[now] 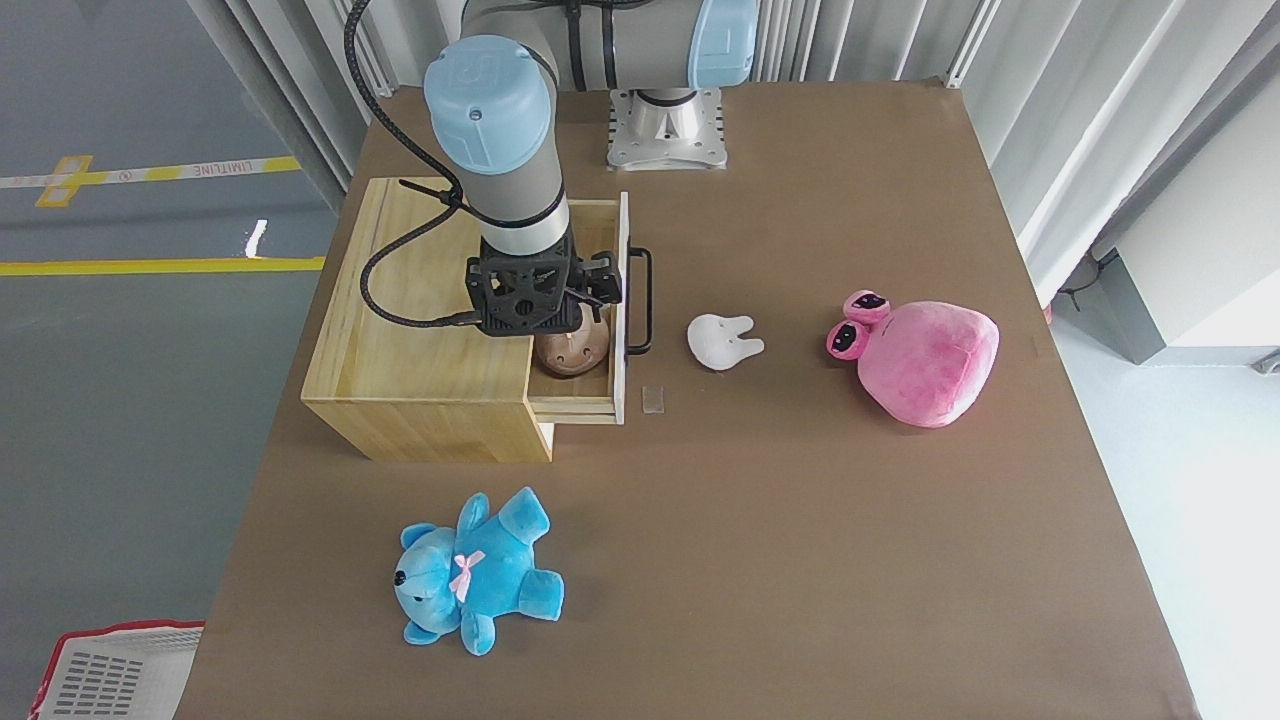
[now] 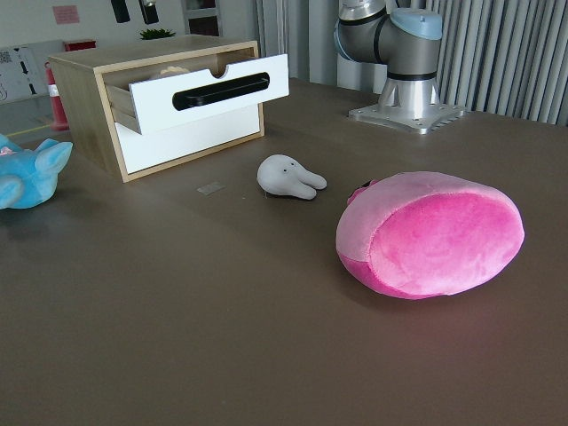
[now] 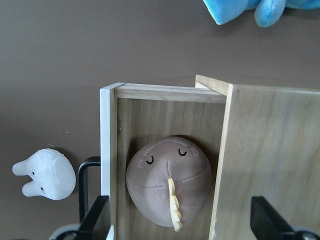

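Observation:
A wooden box (image 1: 416,422) has its white-fronted drawer (image 2: 151,109) pulled out. In the drawer lies a brown round plush toy (image 3: 168,180) with stitched sleeping eyes and a pale crest, partly hidden by the arm in the front view. My gripper hangs above the drawer and box top, fingers wide apart and open, nothing between them at the height of the fingertips. A small white rabbit toy (image 1: 722,341) lies on the table beside the drawer handle (image 1: 642,300).
A pink plush toy (image 1: 930,366) lies at the table's right. A blue bear (image 1: 492,564) lies in front of the box. The brown table (image 1: 840,564) is otherwise mostly clear. The arm's base (image 1: 666,144) stands at the back.

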